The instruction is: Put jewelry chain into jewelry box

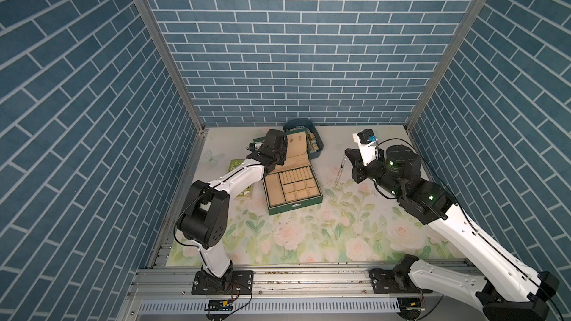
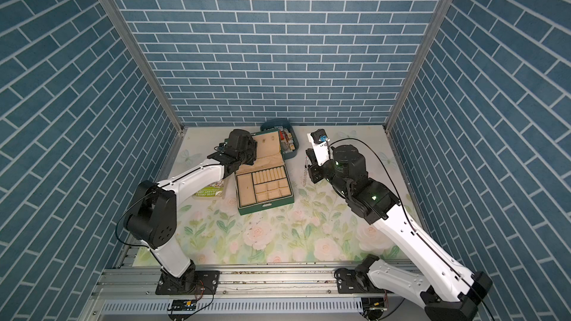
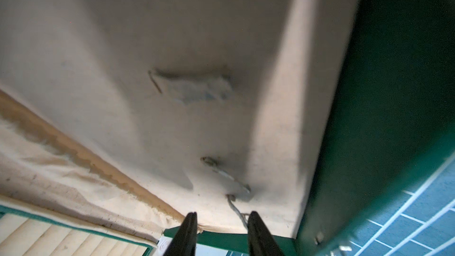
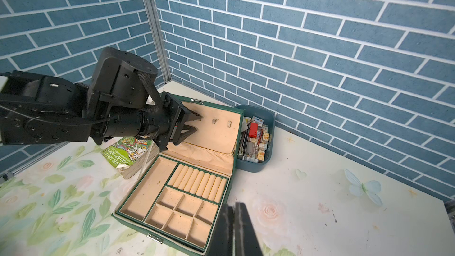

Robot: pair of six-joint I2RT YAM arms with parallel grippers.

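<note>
The green jewelry box (image 1: pixel 292 208) stands open, its beige tray empty and its lid tilted back. Several small metal hooks (image 4: pixel 229 123) show on the lid's inner face. My left gripper is partly open in front of that lining, with one hook (image 3: pixel 236 211) seen between the fingertips and nothing gripped. A thin pale jewelry chain (image 1: pixel 339 174) dangles at the tip of my right gripper, right of the box and above the table. Its fingers are shut; in the right wrist view the chain is out of sight.
A dark blue bin (image 4: pixel 269 135) of small boxes sits behind the lid's right side. Left of the jewelry box lies a green book (image 4: pixel 124 155), close under the left arm. The table right of the box is clear.
</note>
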